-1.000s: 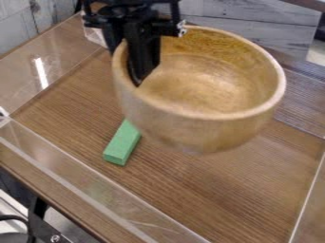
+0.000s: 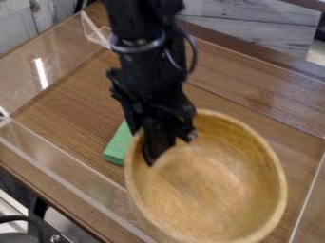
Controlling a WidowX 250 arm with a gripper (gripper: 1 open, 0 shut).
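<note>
My black gripper (image 2: 155,140) is shut on the upper left rim of a large tan bowl (image 2: 210,185), which is low over the near right part of the wooden table. A green block (image 2: 120,145) lies just left of the bowl, partly hidden behind it and the gripper.
The table's left part (image 2: 70,114) is bare, with clear plastic along the left edges. Bare wood also shows at the back right (image 2: 248,85). A pale grey panel stands behind the table.
My gripper has carried the bowl down and toward the near side of the table; the bowl now appears lower in the view and less close to the camera.
</note>
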